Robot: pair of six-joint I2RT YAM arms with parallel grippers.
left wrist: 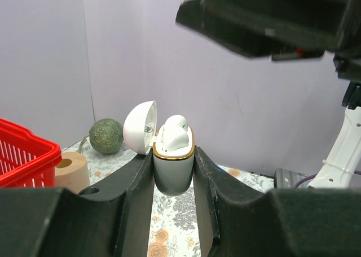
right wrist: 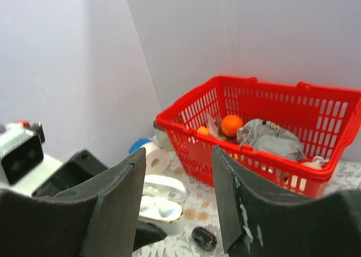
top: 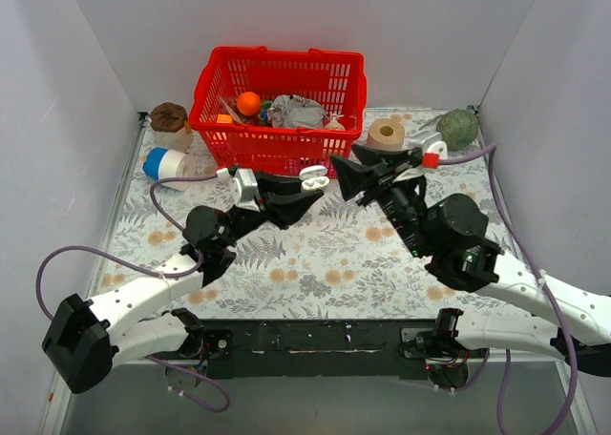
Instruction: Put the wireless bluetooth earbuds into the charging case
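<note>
A white charging case (left wrist: 174,168) with a gold rim and its lid tilted up is held in the air by my left gripper, which is shut on it. White earbuds (left wrist: 176,134) show in the case's mouth in the left wrist view; how deep they sit I cannot tell. In the right wrist view the same case (right wrist: 163,203) shows beyond my right gripper, in the gap between its two fingers. That right gripper is open with nothing between its fingers, and from the top it stands a short way right of the case, apart from it.
A red basket (top: 277,147) with several items stands at the back, close behind the case. Also on the table are a brown tape roll (top: 385,134), a green melon (top: 457,128), and a blue-and-white roll (top: 168,164). A small dark object (right wrist: 203,238) lies below the basket.
</note>
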